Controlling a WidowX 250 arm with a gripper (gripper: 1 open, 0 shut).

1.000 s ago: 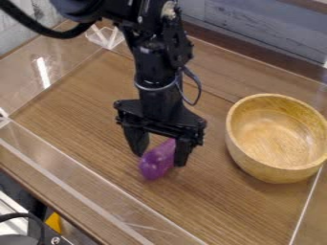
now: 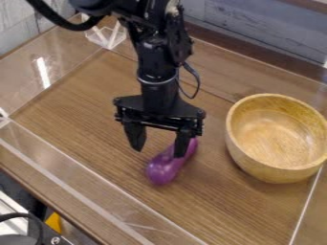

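Observation:
The black gripper [image 2: 160,128] hangs over the middle of the table, its two fingers spread wide and open. A purple eggplant [image 2: 166,167] lies on the wood just below and in front of it, slanting toward the upper right, its upper end near the right finger. Nothing shows held between the fingers.
A yellow-tan bowl [image 2: 274,139] sits at the right of the table. The left and front of the table are mostly bare wood. Walls edge the back, and a black cable is at the lower left corner.
The gripper has moved slightly up and back from the eggplant, uncovering more of it. The eggplant appears shifted slightly right.

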